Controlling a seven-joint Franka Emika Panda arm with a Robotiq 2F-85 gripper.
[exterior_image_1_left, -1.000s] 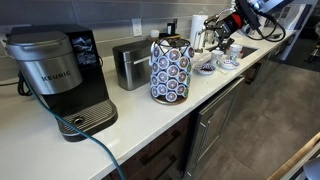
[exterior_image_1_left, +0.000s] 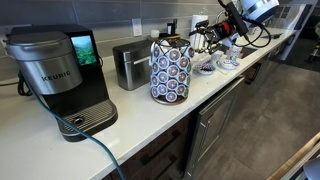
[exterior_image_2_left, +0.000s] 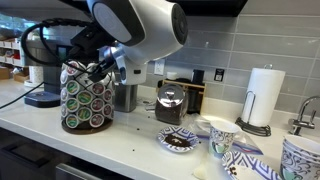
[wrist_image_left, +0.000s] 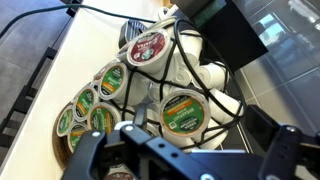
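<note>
A wire carousel (exterior_image_1_left: 171, 72) packed with coffee pods stands on the counter. In the wrist view, a green-labelled pod (wrist_image_left: 184, 113) faces the camera, and a red-labelled pod (wrist_image_left: 147, 46) sits farther along the rack. My gripper is open, its dark fingers (wrist_image_left: 132, 140) spread at the bottom of that view; no pod shows held between them. In exterior view 2 the arm reaches toward the top of the carousel (exterior_image_2_left: 86, 100), and the fingertips are hard to make out there. Whether they touch a pod cannot be told.
A Keurig coffee maker (exterior_image_1_left: 65, 85) and a stainless metal container (exterior_image_1_left: 131, 65) stand along the wall. A small patterned bowl (exterior_image_2_left: 178, 139), patterned mugs (exterior_image_2_left: 222, 137) and a paper towel roll (exterior_image_2_left: 263, 97) occupy one end of the counter. Bare counter (exterior_image_2_left: 130, 150) lies in front of the carousel.
In exterior view 1, my arm and gripper have shifted left and nearer the carousel. The carousel and the coffee maker have stayed put.
</note>
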